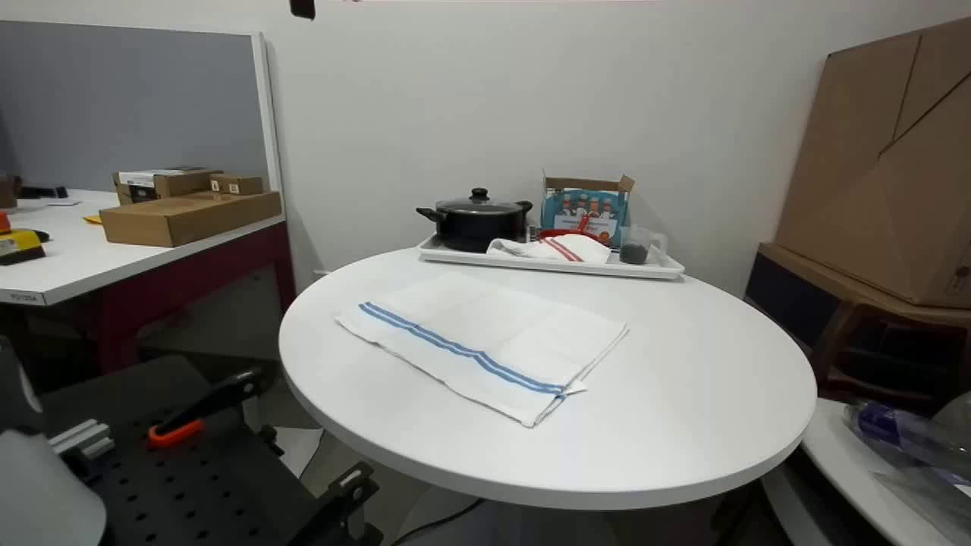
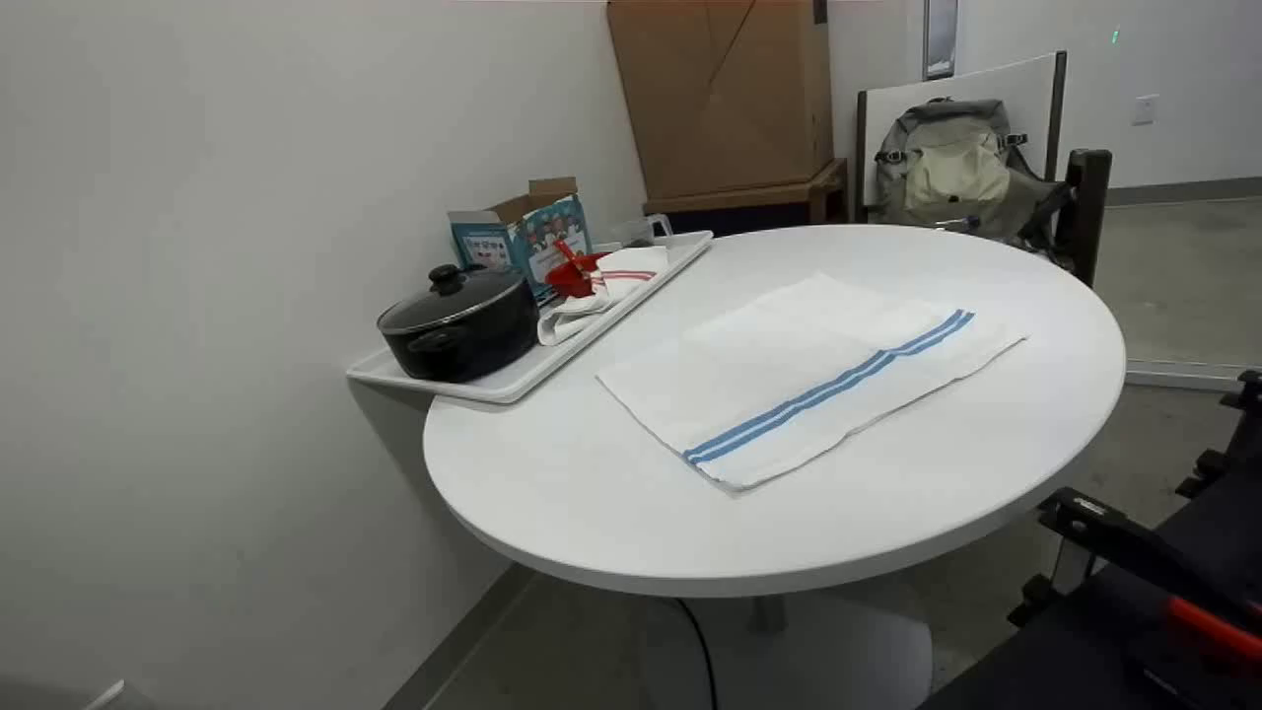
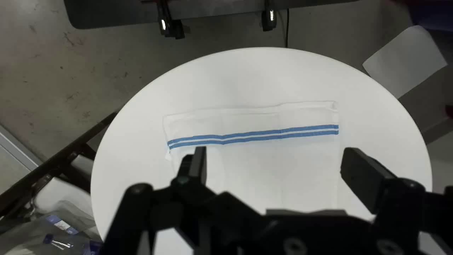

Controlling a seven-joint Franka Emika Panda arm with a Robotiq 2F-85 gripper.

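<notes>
A white towel [image 1: 496, 341] with two blue stripes lies spread flat, folded in layers, on the round white table [image 1: 719, 391]. In exterior view 2 the same towel [image 2: 816, 367] shows its stripes toward the front side of the table. From the wrist view, my gripper hangs high above the towel [image 3: 254, 123], its black fingers [image 3: 366, 178] wide apart. Nothing is between them, and part of the towel is hidden behind the gripper body. Exterior view 1 shows just the tip of the gripper's fingers, at its top edge; exterior view 2 shows none.
Against the wall, a white tray [image 1: 660, 270] holds a lidded black pot [image 1: 478, 221], a red-striped cloth [image 1: 555, 249], a blue box [image 1: 587, 209], a red item [image 2: 573, 279] and a clear cup [image 1: 639, 246]. The tabletop around the towel is bare.
</notes>
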